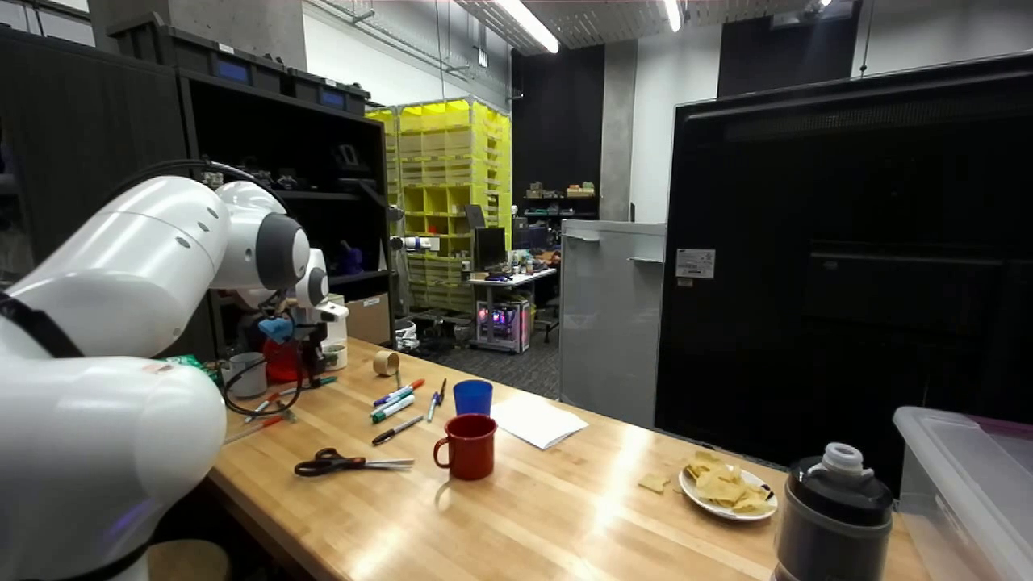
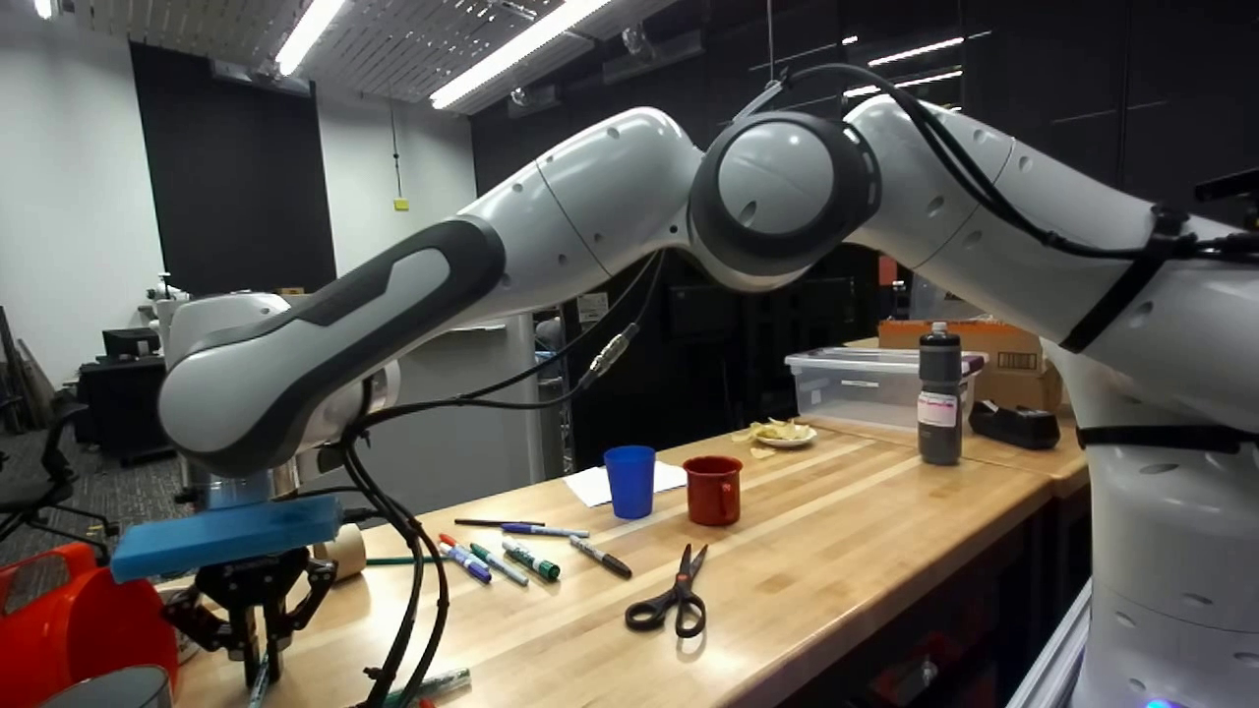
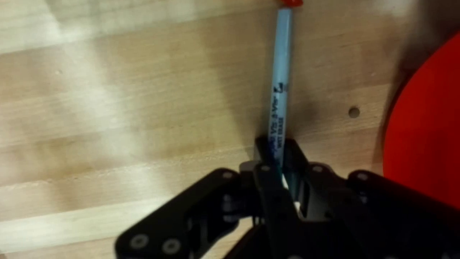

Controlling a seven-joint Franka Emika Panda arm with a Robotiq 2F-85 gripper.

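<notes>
A slim light blue marker [image 3: 280,77] with printed lettering runs up the wrist view from between my fingers. My gripper is shut on it, low over the wooden table. In exterior view 2 the gripper [image 2: 262,673] points straight down at the left end of the table, and the marker [image 2: 259,686] shows only partly at its fingertips. In exterior view 1 the gripper [image 1: 314,373] is small and partly behind cables. The marker's near end is hidden by the fingers.
A red container [image 3: 424,129] stands close to the right of the gripper in the wrist view. Several markers [image 2: 515,560], scissors [image 2: 673,602], a blue cup [image 2: 630,482] and a red mug [image 2: 714,491] stand or lie farther along. The table's middle front is clear.
</notes>
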